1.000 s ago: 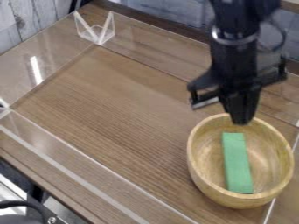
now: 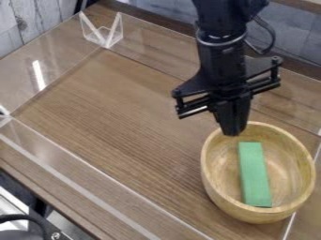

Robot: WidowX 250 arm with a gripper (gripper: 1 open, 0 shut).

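The black robot gripper [image 2: 232, 117] hangs over the upper rim of a round wooden bowl [image 2: 220, 192] at the lower right. It is shut, with nothing visible between its fingers. A green rectangular block [image 2: 254, 173] lies inside the bowl.
The wooden table [image 2: 107, 117] is bare to the left of the bowl. A clear plastic holder [image 2: 103, 30] stands at the back left. A black cable [image 2: 19, 220] shows at the lower left corner, and a grey wall runs along the back right.
The arm and gripper have shifted left, from over the middle of the bowl's upper rim toward its upper left side. The bowl and green block have not visibly moved.
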